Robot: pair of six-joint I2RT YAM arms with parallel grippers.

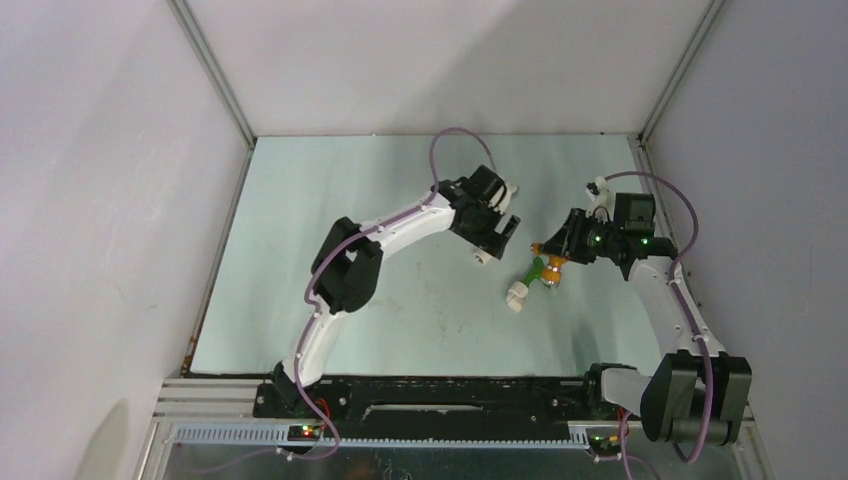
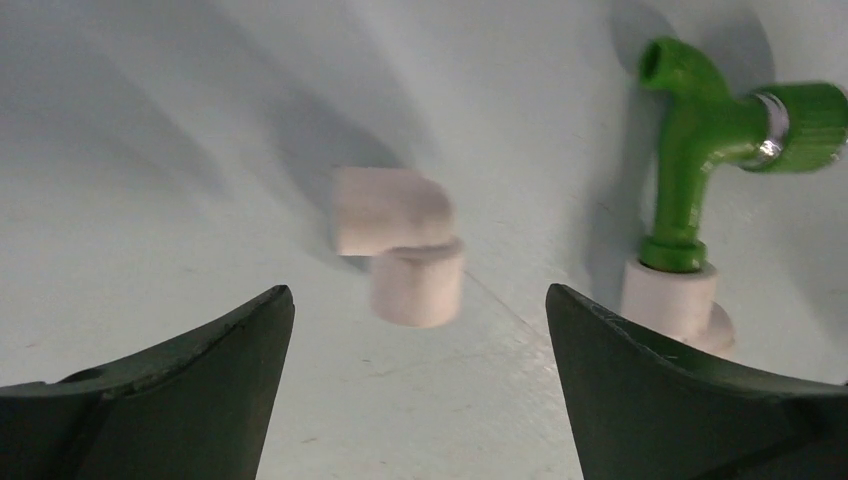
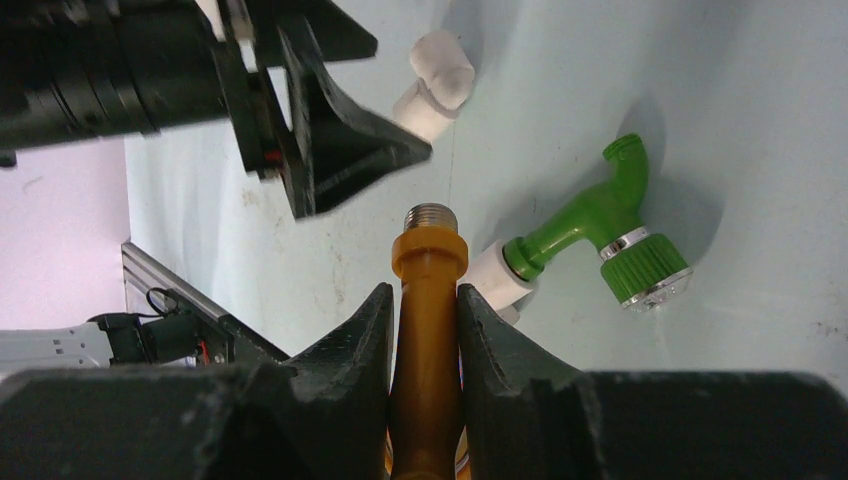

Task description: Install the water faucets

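Observation:
An orange faucet (image 3: 425,340) with a threaded metal tip is clamped in my right gripper (image 1: 555,246), right of centre in the top view. A green faucet (image 3: 585,225) lies on the table, its end in a white pipe fitting (image 3: 498,275). A second white fitting (image 2: 410,250), an elbow, lies apart from it, below my left gripper (image 1: 503,235), whose open fingers frame it in the left wrist view with nothing between them.
The pale table (image 1: 280,250) is clear across its left part. White walls bound it at the back and sides, and a dark rail (image 1: 440,395) runs along the front.

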